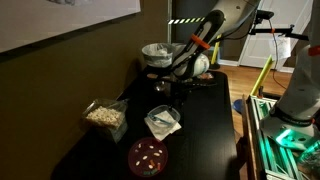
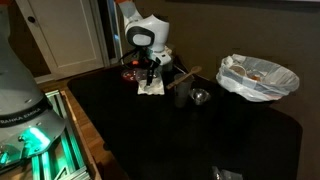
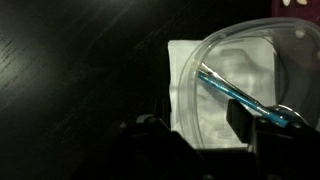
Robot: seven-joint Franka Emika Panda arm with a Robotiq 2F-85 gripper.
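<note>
A clear plastic container (image 1: 162, 122) rests on a white napkin (image 1: 176, 126) on the dark table. Inside it, the wrist view shows a blue-handled utensil (image 3: 237, 94) lying slantwise. My gripper is open, its dark fingers standing apart with the container's near-side rim (image 3: 184, 105) in the gap as seen from above. I cannot tell whether either finger touches the rim. In exterior view 1 the gripper (image 1: 179, 99) is just behind the container; in exterior view 2 it hangs over the napkin (image 2: 151, 87), and the container is hard to make out.
A dark red plate (image 1: 147, 158) with small pieces lies close to the container. A bag of pale bits (image 1: 106, 117) stands by the wall. Farther off are a white-lined basket (image 2: 262, 78), a metal bowl (image 2: 200, 97) and a dark cup (image 2: 182, 93) holding a wooden spoon. Much of the table is bare.
</note>
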